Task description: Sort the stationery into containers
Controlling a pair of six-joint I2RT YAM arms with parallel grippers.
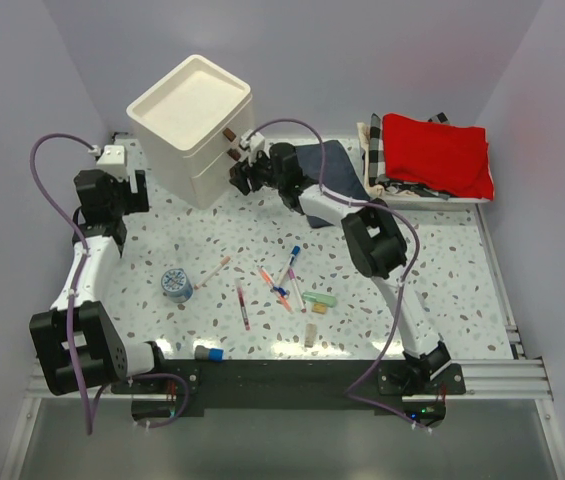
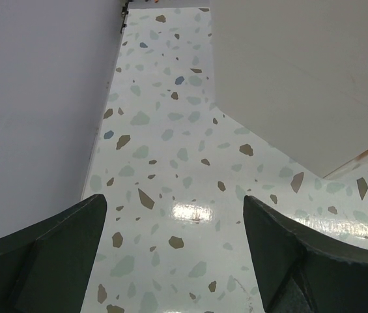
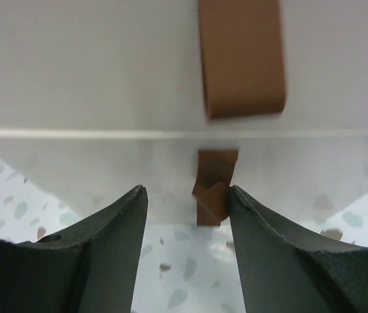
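Observation:
A white drawer cabinet (image 1: 187, 115) with brown handles stands at the back left. My right gripper (image 1: 242, 172) is at its front, fingers (image 3: 112, 254) parted before the lower handle (image 3: 213, 195), the right fingertip at it; whether they grip is unclear. The upper handle (image 3: 242, 62) is above. My left gripper (image 1: 134, 192) stands open left of the cabinet, nothing between its fingers in its wrist view. Pens (image 1: 243, 312), markers and small items lie in the middle and front of the table, beside a blue round container (image 1: 176, 283).
A dark blue mat (image 1: 327, 165) lies right of the cabinet. At the back right a white tray holds red cloth (image 1: 432, 150) and checked cloth. The table's right side (image 1: 452, 280) is mostly clear.

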